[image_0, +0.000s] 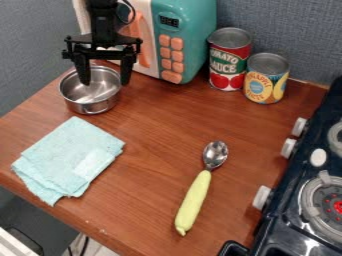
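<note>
The black gripper (103, 70) hangs at the upper left, over a steel bowl (94, 98), its fingers spread apart and reaching down to the bowl's upper part; whether they touch it I cannot tell. A folded pale-blue cloth (70, 158) lies at the left front. A spoon with a pale yellow handle (197, 195) lies in the middle front of the wooden table.
A teal toy microwave (181, 35) stands behind the bowl, with a sauce can (229, 62) and a second can (265, 80) to its right. A black stove (297, 215) fills the right side. The table's centre is clear.
</note>
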